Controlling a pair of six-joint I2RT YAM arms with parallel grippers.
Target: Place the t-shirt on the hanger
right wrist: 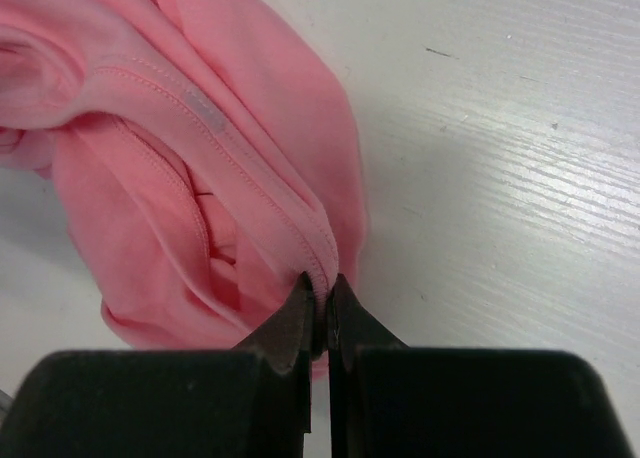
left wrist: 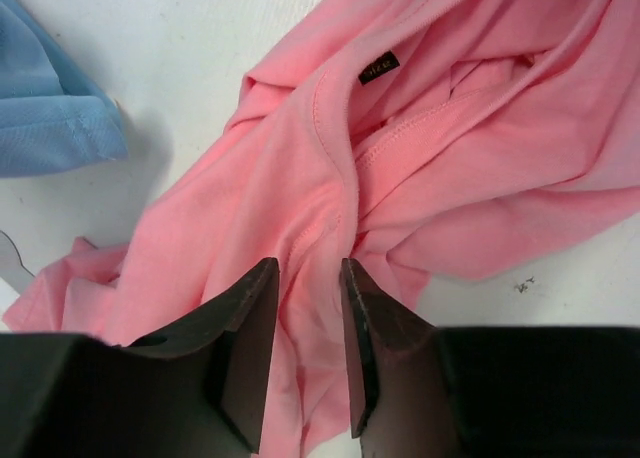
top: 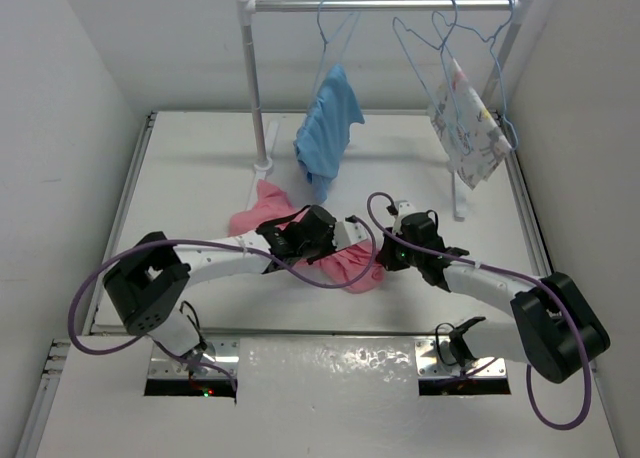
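The pink t-shirt [top: 350, 266] lies crumpled across the middle of the table, partly hidden under my left arm in the top view. My left gripper hangs over it with its fingers apart; pink folds [left wrist: 315, 178] and a small black size tag [left wrist: 379, 67] show in front of and below the fingertips. At the shirt's right end, my right gripper is shut with a stitched pink edge [right wrist: 270, 193] pinched between its fingertips. Blue hangers [top: 440, 40] hang on the rack's rail at the upper right.
A white rack [top: 385, 6] spans the back. From it hang a blue garment [top: 330, 128], close behind my left gripper, and a white patterned garment [top: 470, 128] at right. Bare table [top: 480, 238] shows right of the shirt.
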